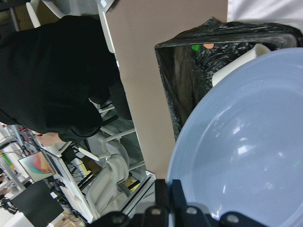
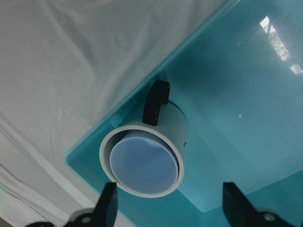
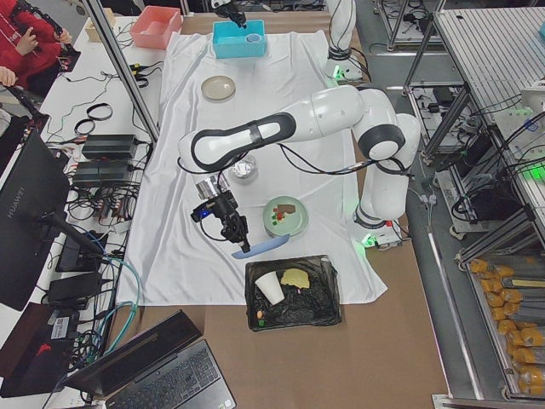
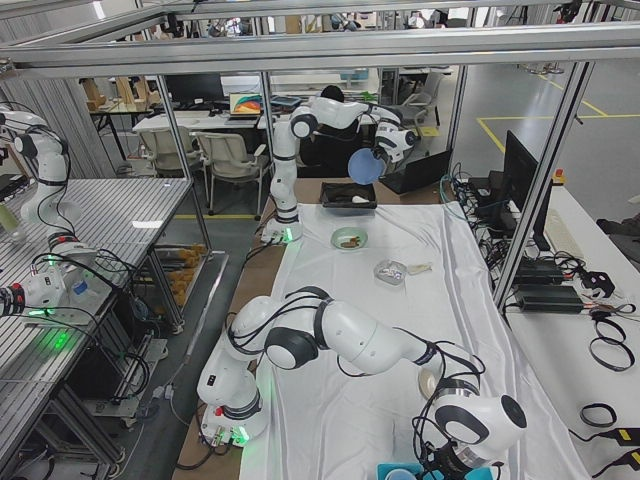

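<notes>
My left gripper (image 3: 245,245) is shut on the rim of a blue plate (image 3: 262,247) (image 1: 241,142), held tilted beside and above a black bag-lined bin (image 3: 294,315) holding a white cup (image 3: 269,285) and a yellow piece (image 3: 295,277). A green plate (image 3: 285,220) with food pieces rests on the cloth. My right gripper is open above a teal tray (image 2: 241,109), where a white mug (image 2: 175,127) with a black handle holds a blue cup (image 2: 142,163).
A beige plate (image 3: 218,89) and a crumpled foil item (image 3: 243,170) lie on the white cloth (image 3: 170,264). A laptop (image 3: 179,375) sits at the near left edge; much of the cloth is clear.
</notes>
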